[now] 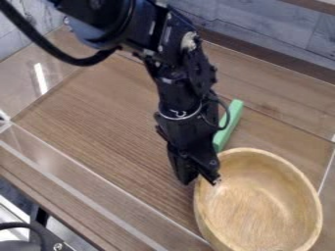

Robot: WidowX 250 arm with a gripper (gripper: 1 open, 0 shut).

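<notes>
My black gripper [197,169] points down at the left rim of a wooden bowl [262,211] in the lower right; its fingertips are shut, with nothing seen between them, though the arm partly hides that spot. A green object [228,120] lies behind the gripper on the wooden surface, partly hidden by it.
The wooden table [98,132] is clear to the left of the arm. A panelled wall [256,34] runs along the back. A dark cable loops at the upper left, and another dark piece is at the bottom left corner.
</notes>
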